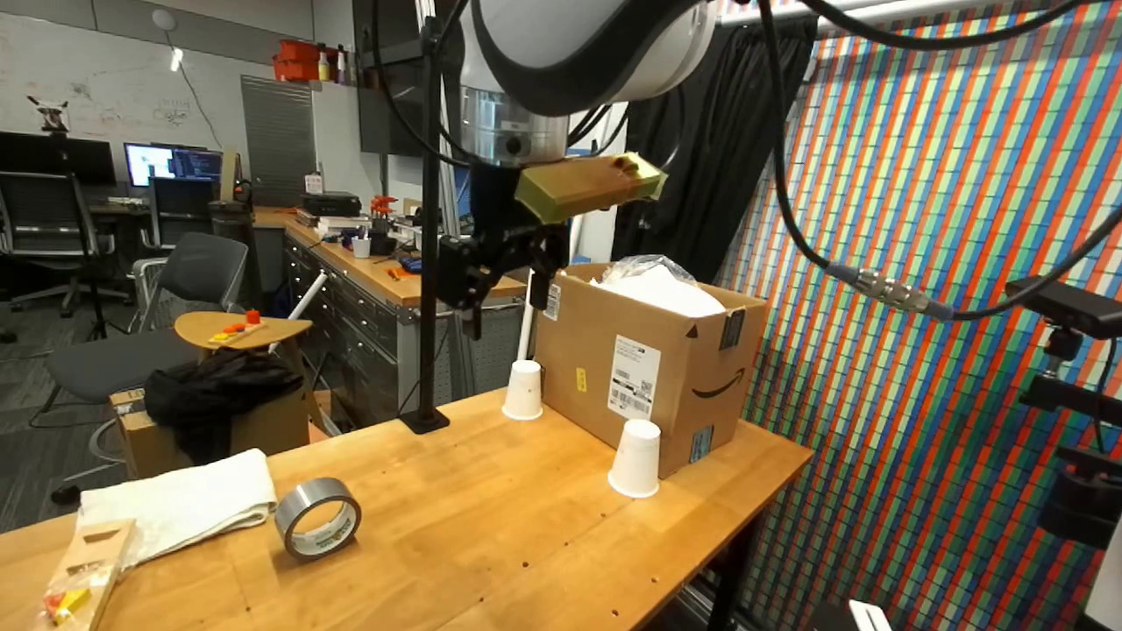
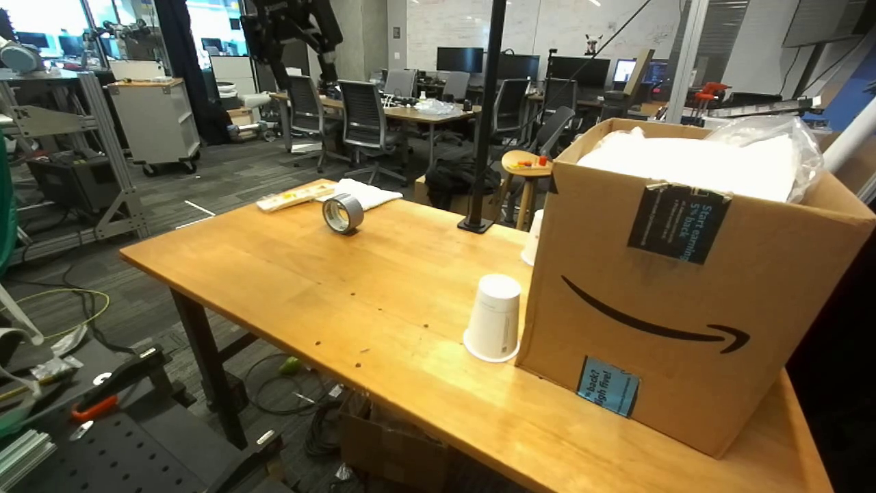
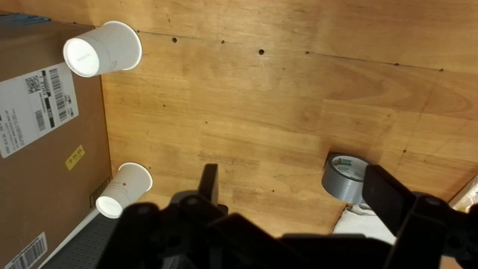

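My gripper stands open high above the table, with bare wood showing between its fingers in the wrist view. In exterior view 1 the gripper (image 1: 507,305) hangs left of the cardboard box (image 1: 589,358). A white paper cup (image 1: 636,459) sits upside down in front of the box, and a second inverted cup (image 1: 522,390) stands by its far left corner. The roll of grey tape (image 1: 316,517) rests on its edge toward the table's left. In the wrist view the tape (image 3: 344,181) lies partly behind the right finger.
White bubble-wrap-like packing (image 2: 698,164) fills the open box top. A folded white cloth (image 1: 195,505) and a wooden tray (image 1: 93,573) with coloured pieces lie at the table's left end. A black post (image 1: 426,263) rises at the far edge. Mid-table is clear.
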